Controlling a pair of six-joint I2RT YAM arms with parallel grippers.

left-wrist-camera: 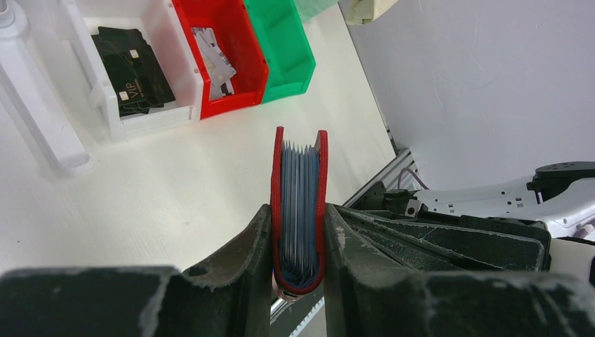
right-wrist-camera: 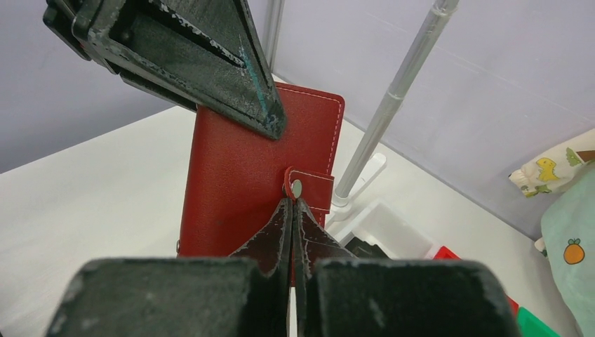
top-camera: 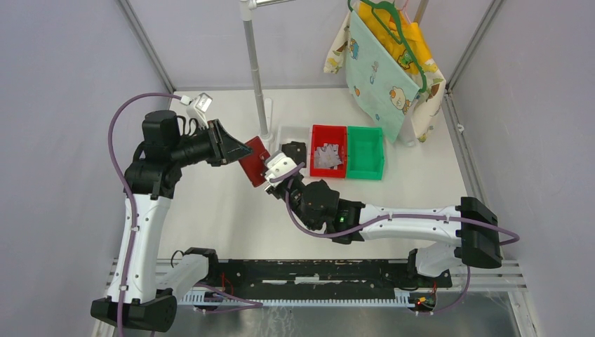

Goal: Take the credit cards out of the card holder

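Note:
The red card holder (top-camera: 251, 166) is held upright in the air by my left gripper, shut on it; its edge in the left wrist view shows many clear sleeves between red covers. In the right wrist view the holder (right-wrist-camera: 231, 168) fills the middle, with a snap strap (right-wrist-camera: 316, 188) on it. My right gripper is shut with its tips at that strap's stud; whether it pinches the strap's edge I cannot tell. The left gripper's finger (right-wrist-camera: 231, 98) lies across the holder's upper part.
White bin (left-wrist-camera: 151, 123) with black VIP cards, red bin (left-wrist-camera: 231, 102) with pale cards and green bin (left-wrist-camera: 295, 70) stand behind. A pole stand (left-wrist-camera: 49, 112) is left of them, hanging clothes (top-camera: 382, 77) at back right. The front of the white table (top-camera: 238, 225) is clear.

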